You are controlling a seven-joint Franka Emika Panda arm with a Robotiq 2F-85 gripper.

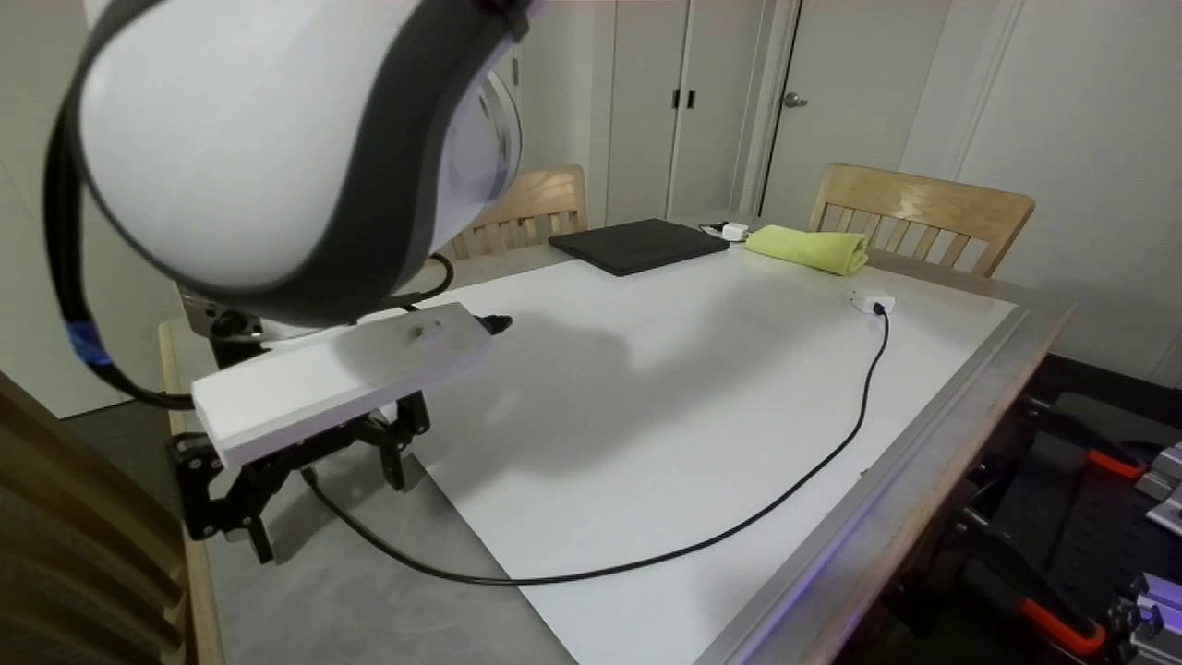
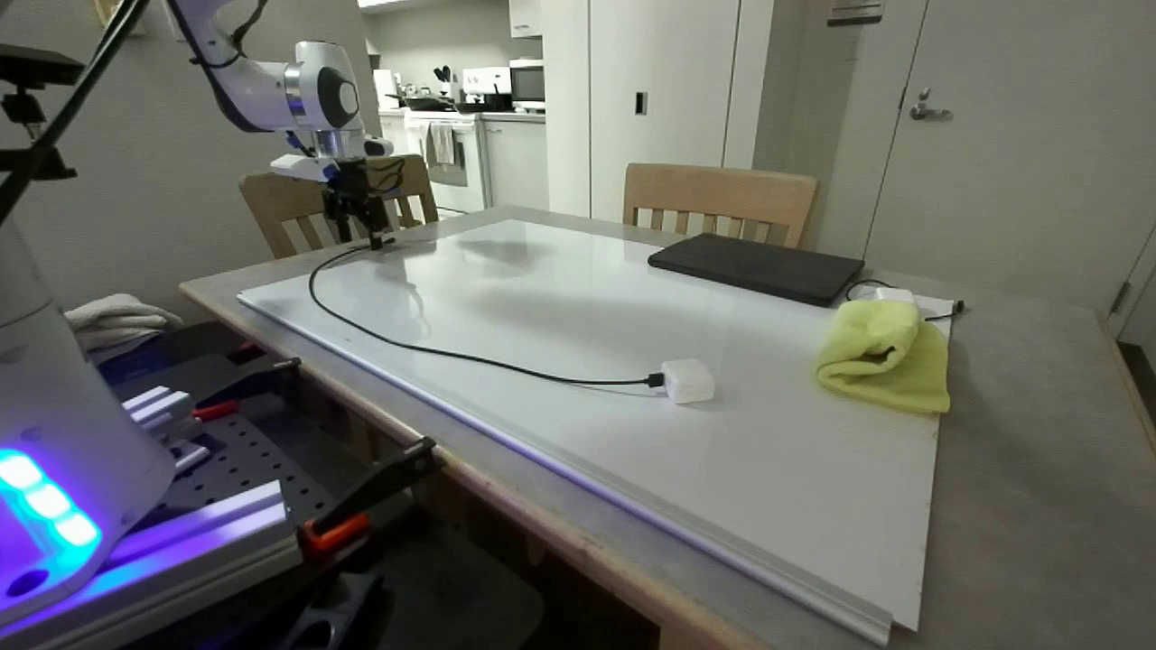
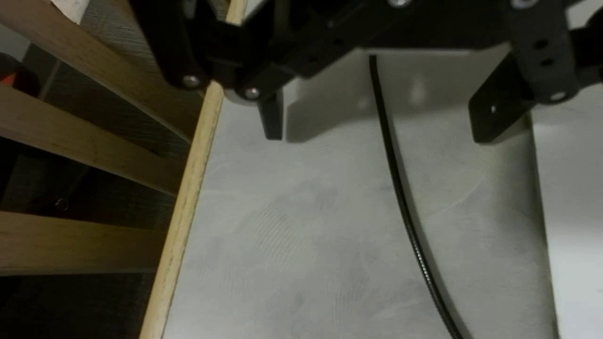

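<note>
My black gripper stands open low over the grey table at its far-left end, its two fingers well apart. Between and below those fingers runs a black cable, lying on the grey surface and not gripped. The cable's near end is mostly hidden behind the gripper in the wrist view. Its other end is plugged into a small white charger block that rests on the white board. In exterior view 1 the cable curves across the board from my gripper to the block.
A flat black case, a folded yellow-green cloth and a second white block lie toward the far end. A wooden chair stands close against the table edge beside my gripper. The board's middle is clear.
</note>
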